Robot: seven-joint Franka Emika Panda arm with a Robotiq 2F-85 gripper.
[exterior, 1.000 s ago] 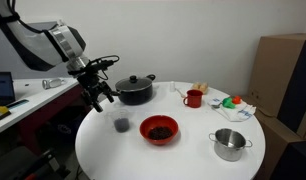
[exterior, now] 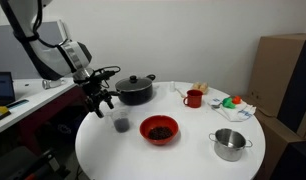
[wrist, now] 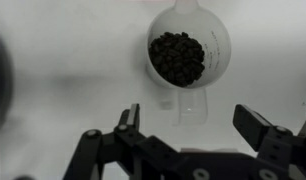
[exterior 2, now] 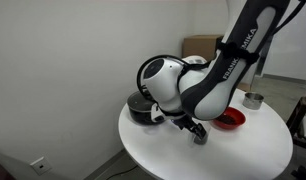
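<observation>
A clear measuring cup [wrist: 215, 48] with dark beans [wrist: 177, 59] in it stands on the white table. Its handle [wrist: 192, 104] points toward my gripper in the wrist view. The gripper is open, one finger on either side of the handle's line, with nothing gripped. From the first exterior view, the cup [exterior: 121, 120] is just right of my gripper [exterior: 103, 108], near the table's left edge. A red bowl [exterior: 159, 129] holding dark contents sits right of the cup. How high the fingers are above the table is hard to tell.
Behind the gripper stands a black lidded pot [exterior: 135, 91]. A red mug [exterior: 194, 98], a steel pot [exterior: 230, 144] and several colourful items on a cloth [exterior: 233, 103] lie farther right. The table's front middle [exterior: 163, 160] is clear.
The arm and gripper have shifted slightly, with the gripper a little lower and closer to the table beside the cup. The cup and bowl have stayed in place.
</observation>
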